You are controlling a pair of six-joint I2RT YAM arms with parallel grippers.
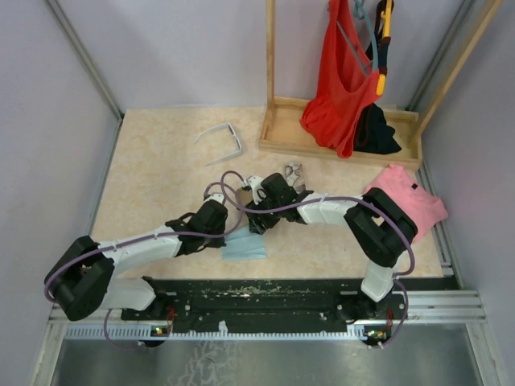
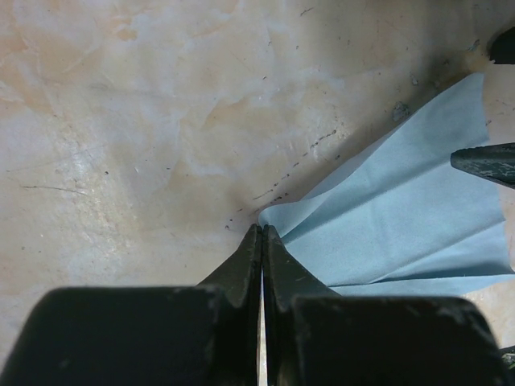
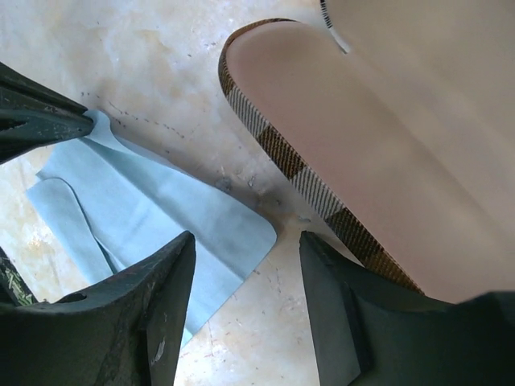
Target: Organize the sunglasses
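A light blue cloth [image 1: 244, 249] lies on the table between the arms. My left gripper is shut at the cloth's left corner, its tips pressed on a raised fold; whether cloth is pinched between them cannot be told. My right gripper stands open above the cloth's other corner, beside a tan case with a plaid edge [image 3: 378, 161]. The white-framed sunglasses [image 1: 235, 138] rest at the back of the table, left of the wooden rack.
A wooden rack [image 1: 286, 129] holding red and black clothes on hangers stands at the back right. A pink cloth [image 1: 402, 201] lies at the right; a patterned item [image 1: 293, 174] is near the rack. The table's left part is clear.
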